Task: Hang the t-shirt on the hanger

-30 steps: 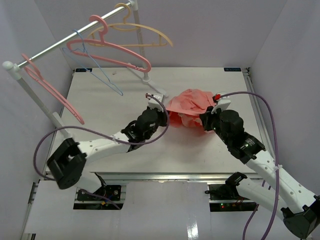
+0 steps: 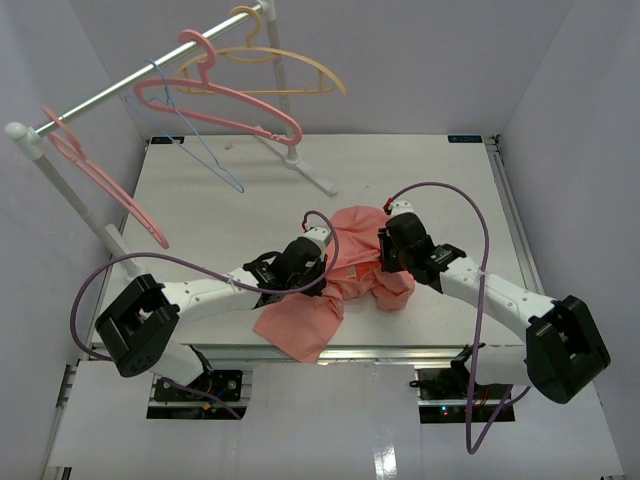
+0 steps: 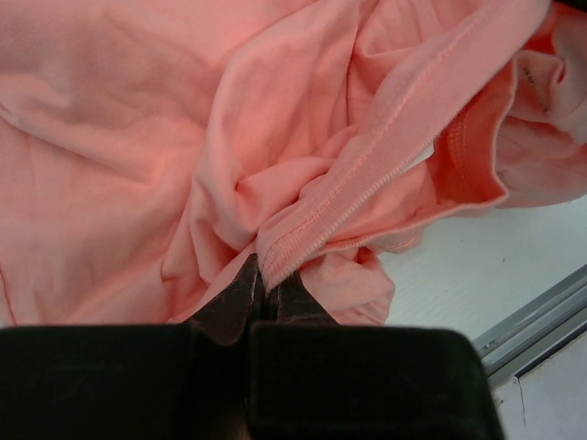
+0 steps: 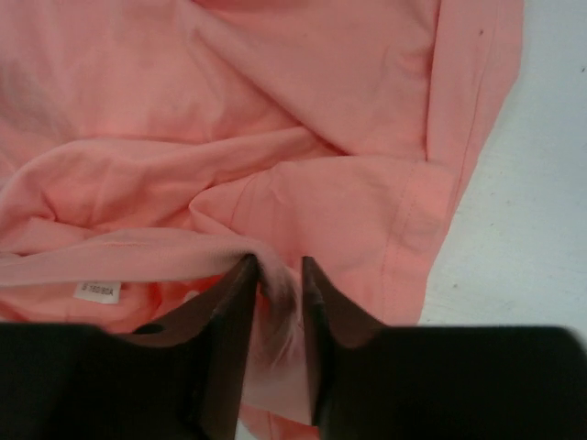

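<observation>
The pink T-shirt (image 2: 300,325) lies crumpled on the white table, stretched toward its front edge, a small label showing at the collar in the right wrist view. My left gripper is shut on a ribbed band of the shirt, seen in the left wrist view. My right gripper has shirt fabric between its fingers at the right of the crumpled pile; that view is blurred at the fingertips.
A rail (image 2: 100,95) at the back left carries pink hangers (image 2: 245,127), a yellow hanger (image 2: 300,56) and a blue hanger (image 2: 195,155). The table's right and back right are clear.
The shirt has been drawn toward the front and left, spreading over the front edge area. My left gripper has moved down; my right gripper has moved left, with its arm shifting back.
</observation>
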